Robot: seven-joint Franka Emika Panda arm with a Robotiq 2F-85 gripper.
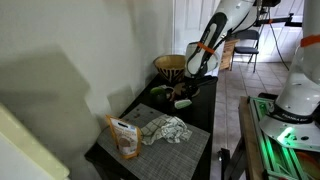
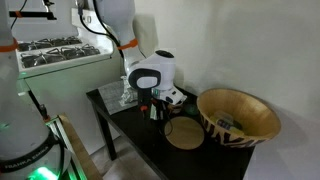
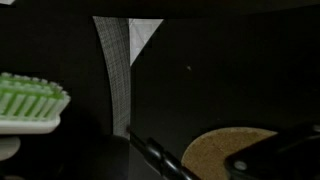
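In the wrist view a white brush with green bristles [image 3: 30,100] is close to the camera at the left edge. Exterior view 1 shows the brush's pale head [image 1: 182,103] hanging just below my gripper [image 1: 188,93] over the dark table. My gripper [image 2: 160,103] appears shut on the brush, though its grip is small and dark here. In exterior view 2 the brush [image 2: 153,113] is a pale greenish patch beneath the hand. A round cork mat [image 2: 184,133] lies on the table beside it.
A large wicker basket [image 2: 238,116] stands by the wall with items in it. On a grey mat [image 1: 165,155] are a crumpled cloth [image 1: 165,129] and an orange-white package [image 1: 125,139]. Bare dark table [image 2: 205,165] lies in front of the basket.
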